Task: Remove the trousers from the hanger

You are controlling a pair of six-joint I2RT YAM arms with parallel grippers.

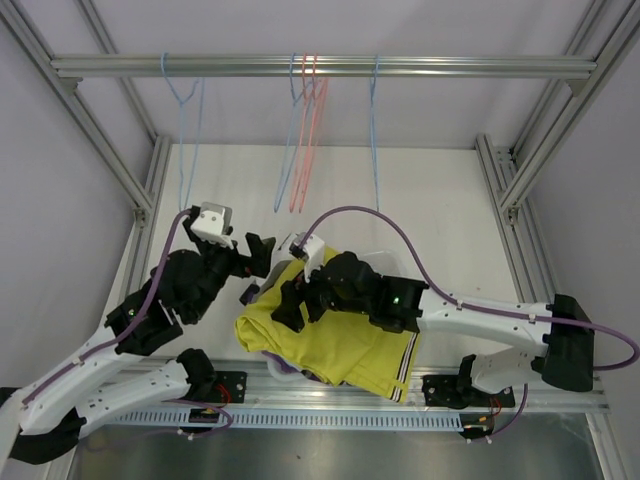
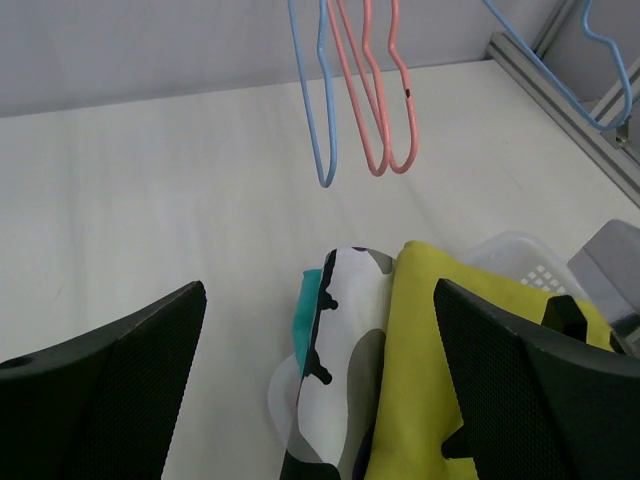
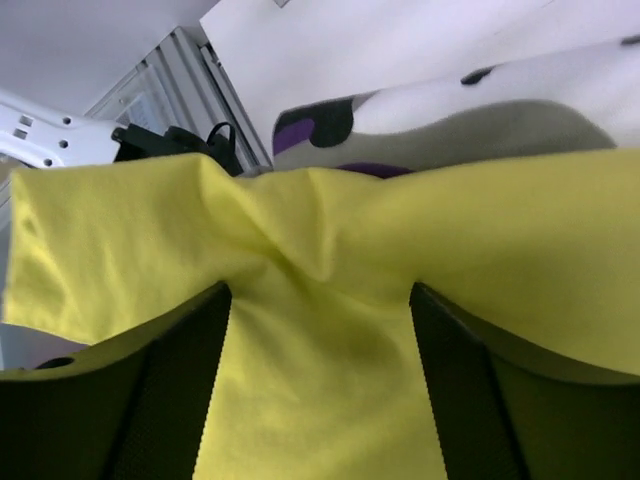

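Note:
The yellow trousers [image 1: 350, 355] lie spread over a pile of clothes in a pale bin below the rail, off any hanger. A black, white and grey patterned cloth [image 2: 345, 350] sticks out beside them. My left gripper [image 1: 259, 256] hangs open left of the pile, empty, with blue and pink hangers [image 2: 385, 150] beyond it in the left wrist view. My right gripper [image 1: 298, 305] is over the yellow cloth [image 3: 320, 250], its fingers part open on either side of the cloth's surface; whether it touches the cloth I cannot tell.
Empty blue and pink hangers hang from the metal rail [image 1: 450, 67]. The white board [image 1: 440, 210] is bare around the bin [image 2: 525, 255]. Frame posts and walls bound the space at both sides.

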